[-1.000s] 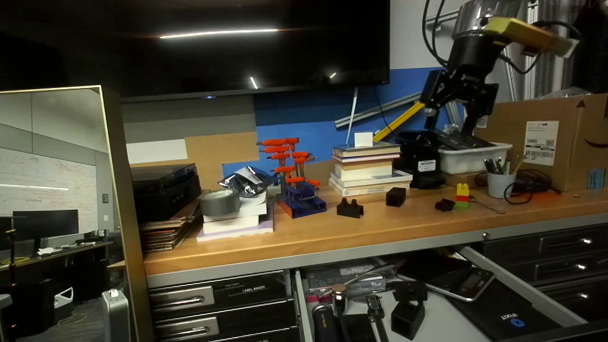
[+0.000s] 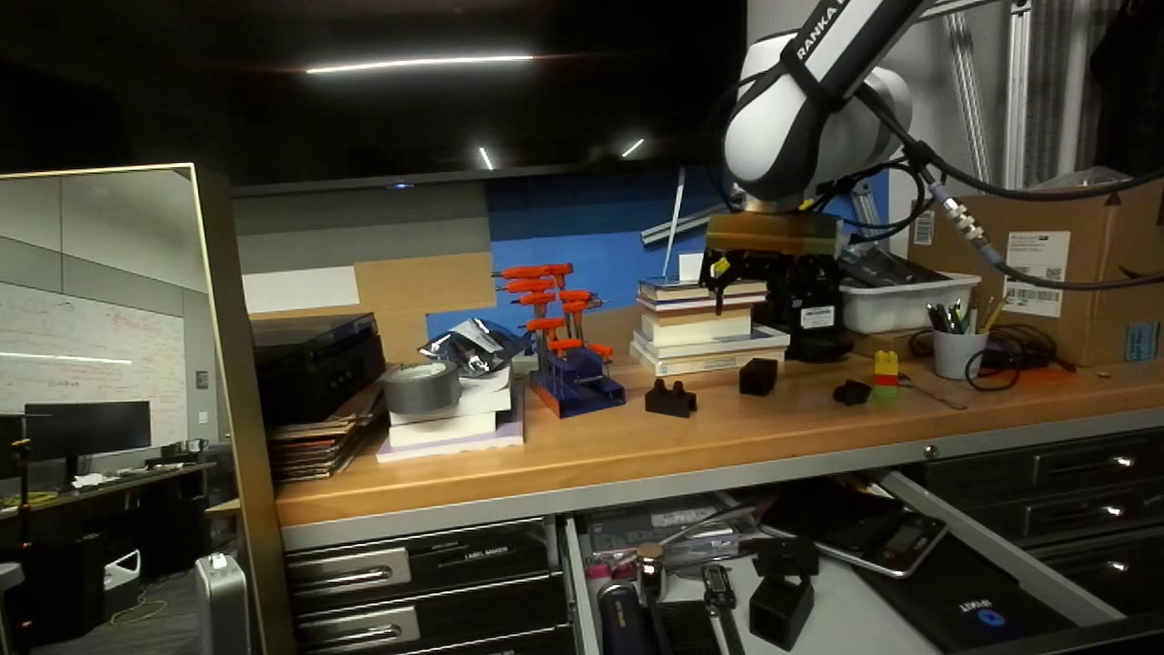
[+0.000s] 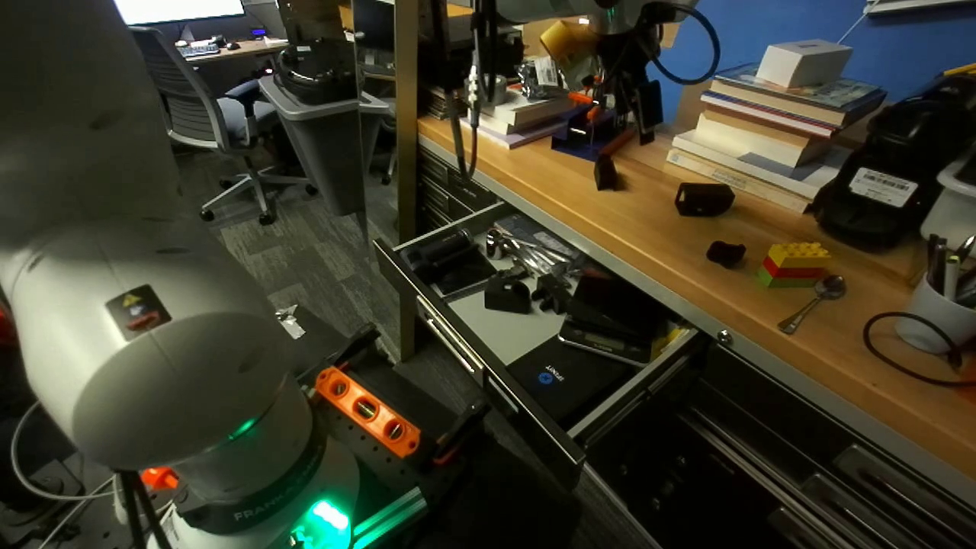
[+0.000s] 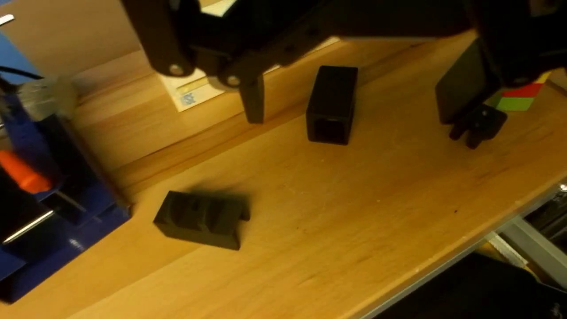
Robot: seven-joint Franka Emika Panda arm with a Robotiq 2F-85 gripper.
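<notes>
My gripper stands open above the wooden bench, its two fingers wide apart and nothing between them. Below the gap, in the wrist view, a black hollow box (image 4: 333, 103) rests on the bench, apart from both fingers. Nearer the left, a black notched block (image 4: 199, 219) lies by itself. A small black knobbed part (image 4: 482, 126) shows beside the right finger, close to a stacked toy-brick block (image 3: 793, 265) in yellow, red and green. In exterior view 1 the gripper hangs in front of the book stack (image 2: 698, 327).
A blue rack of orange-handled hex keys (image 2: 578, 382) stands left of the black parts. Below the bench edge, an open drawer (image 3: 512, 343) holds tools, a scale and black parts. A spoon (image 3: 814, 302) and a pen cup (image 2: 960, 355) sit to the right. The front middle of the bench is clear.
In exterior view 1 my arm has swung left and come lower, from above the white bin to in front of the book stack. The objects on the bench have not moved.
</notes>
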